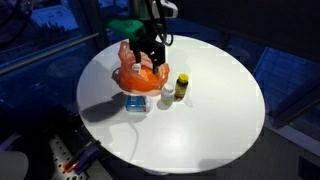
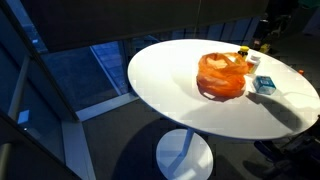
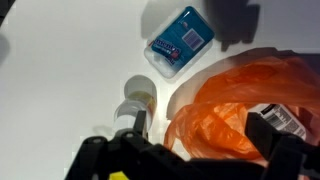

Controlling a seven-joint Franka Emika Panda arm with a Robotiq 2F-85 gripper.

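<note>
An open orange plastic bag (image 1: pixel 150 80) stands on the white round table, with a small white labelled item (image 3: pixel 281 119) inside it. My gripper (image 1: pixel 147 65) is above the bag, its fingers apart and nothing visible between them. In front of the bag lies a small blue pack (image 1: pixel 137 104), its barcode label facing up in the wrist view. A white bottle (image 1: pixel 167 97) stands to the bag's right in exterior view 1. Close behind that is a brown bottle with a yellow cap (image 1: pixel 181 86). In the wrist view, dark fingers cover part of the bag.
The white table (image 1: pixel 215 115) is bare across its right side and front in exterior view 1. Its far left portion is also clear in exterior view 2. The two bottles stand close together beside the bag.
</note>
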